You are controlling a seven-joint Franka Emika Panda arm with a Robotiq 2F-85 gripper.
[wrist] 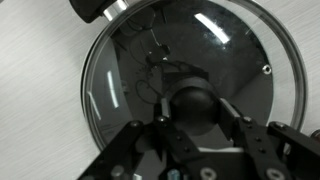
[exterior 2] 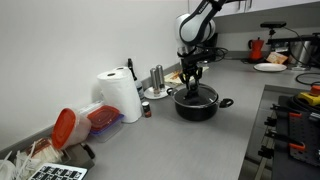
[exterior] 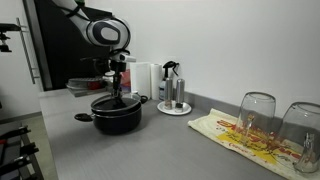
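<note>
A black pot (exterior: 118, 122) with two side handles stands on the grey counter. Its round glass lid (exterior 2: 206, 96) with a metal rim is at the pot's mouth and looks tilted in exterior view 2; whether its rim rests fully on the pot cannot be told. From above, my gripper is shut on the lid's round black knob (wrist: 194, 104), which fills the space between its fingers. Through the glass in the wrist view, the pot's inside looks dark. One black pot handle (wrist: 90, 8) shows past the lid's edge.
Behind the pot, a white plate (exterior: 174, 111) carries bottles and shakers. Two glass jars (exterior: 257, 112) stand on a patterned cloth (exterior: 222, 128) at the right. Paper towel rolls (exterior 2: 118, 95) line the wall side. Bare counter (exterior: 170, 150) lies in front.
</note>
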